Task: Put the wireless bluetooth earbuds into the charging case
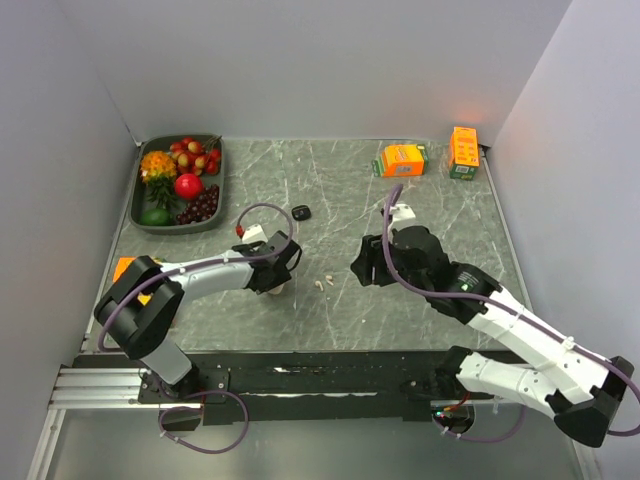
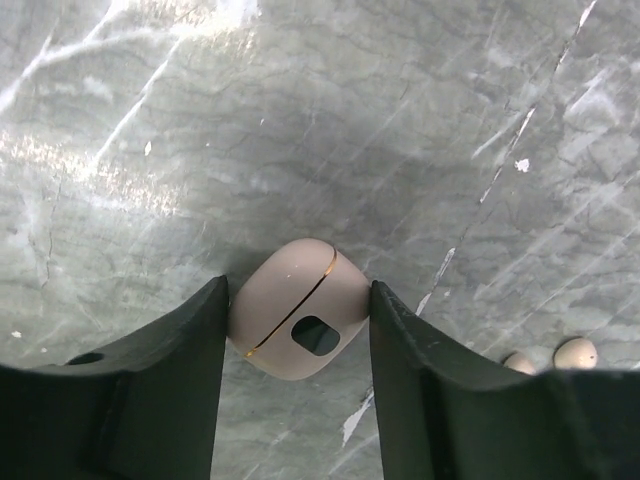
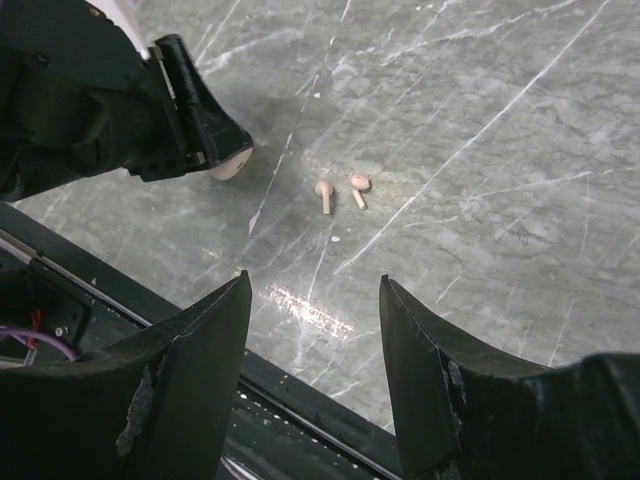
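The beige charging case [image 2: 285, 290], with a thin seam and a dark oval spot, sits between my left gripper's fingertips, low over the marble table. The fingers are at its two sides; whether they grip it I cannot tell. Two small beige earbuds lie on the table to its right, also at the edge of the left wrist view. My right gripper is open with nothing between its fingers, right of the earbuds in the top view [image 1: 372, 262].
A fruit tray [image 1: 140, 200] is at the back left, a small black object [image 1: 301, 213] behind the earbuds. Orange boxes [image 1: 403, 159] stand at the back right, another under the left arm. The middle-right of the marble table is clear.
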